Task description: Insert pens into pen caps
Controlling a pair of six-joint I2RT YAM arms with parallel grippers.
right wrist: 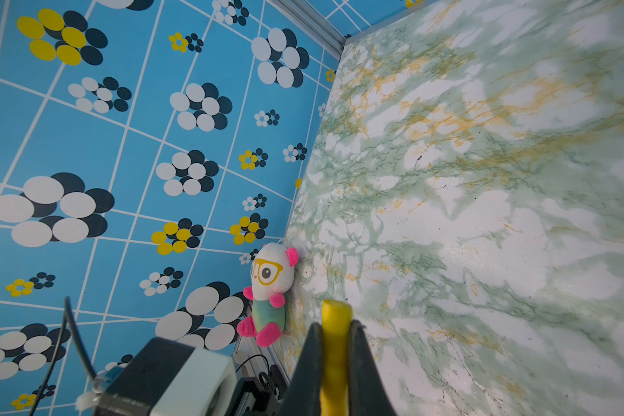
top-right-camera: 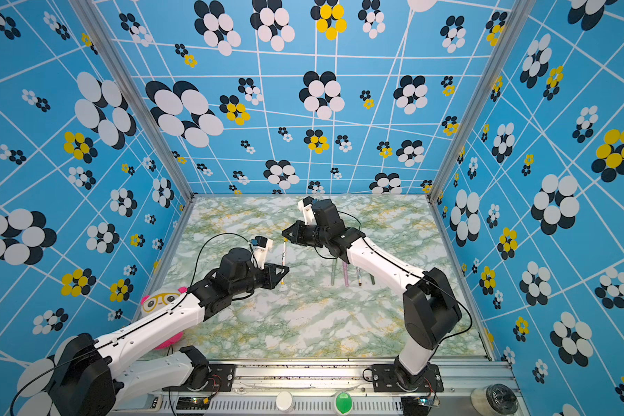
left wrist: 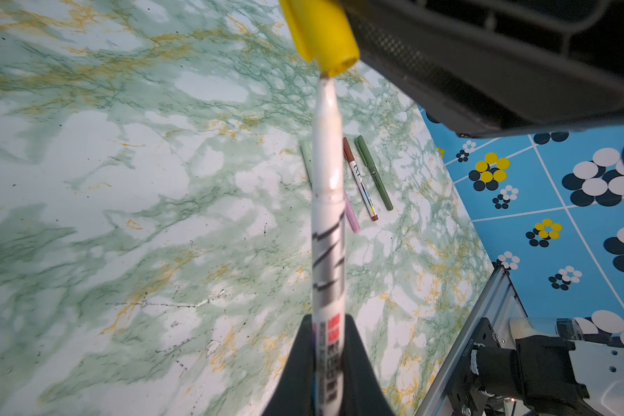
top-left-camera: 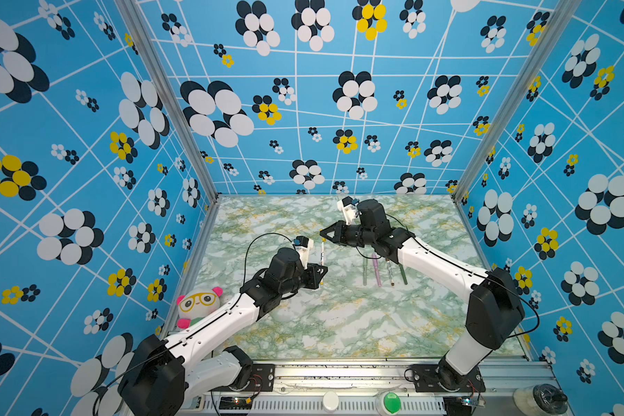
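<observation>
My left gripper is shut on a white pen [left wrist: 328,166] with black and red print, which stands upright, tip up. Above it, the yellow cap [left wrist: 329,41] has its open mouth facing down over the pen's tip. The tip meets the mouth's near edge in the left wrist view; whether any of it is inside, I cannot tell. The cap [right wrist: 336,367] is held between the fingers of my right gripper, which is shut on it. From the top left view, the right gripper [top-left-camera: 325,234] sits just above and behind the left one [top-left-camera: 320,274].
Several pens lie side by side right of the grippers, among them a pink one [top-left-camera: 376,271] and a dark green one [left wrist: 374,172]. A plush toy [right wrist: 269,294] sits at the table's left edge. The front middle of the marbled table [top-left-camera: 326,326] is clear.
</observation>
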